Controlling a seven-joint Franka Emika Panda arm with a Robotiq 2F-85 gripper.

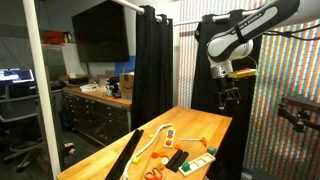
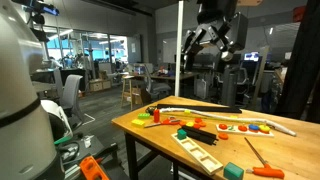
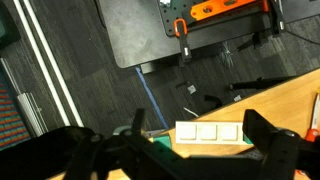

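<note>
My gripper stands open in the wrist view, with nothing held between its dark fingers. It hangs high above the floor side of the table edge in exterior view 1, well clear of the tabletop. Below the gap between the fingers in the wrist view lies a pale wooden tray [image 3: 209, 132] with several white compartments, partly hidden by the gripper. That tray [image 2: 199, 154] rests near the table's edge in exterior view 2. A teal block [image 2: 233, 172] lies beside it, and another teal block [image 2: 182, 133] sits at its far end.
On the wooden table [image 1: 203, 123] lie a long black bar [image 1: 124, 156], orange scissors [image 1: 154, 174], a tray of coloured pieces [image 2: 244, 128] and an orange-handled tool [image 2: 266, 171]. Dark curtains [image 1: 153, 65] hang behind. The table's far end is bare.
</note>
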